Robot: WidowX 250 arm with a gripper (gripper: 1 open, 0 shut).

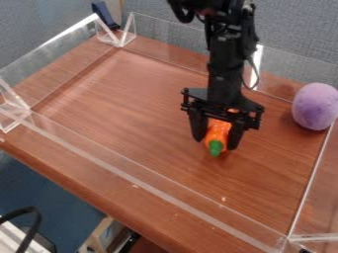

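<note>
My black gripper (216, 130) reaches down from the top centre onto an orange object with a green tip (215, 147), which sits low between its two fingers near the wooden surface, right of centre. The object looks like a small toy carrot or bottle; its upper part is hidden by the gripper. The fingers are on either side of it, but I cannot tell whether they press on it.
A purple ball-like object (315, 106) rests at the right. Clear low walls (82, 50) border the wooden surface (119, 104), which is bare on the left and at the front. A cable lies at the bottom left, outside.
</note>
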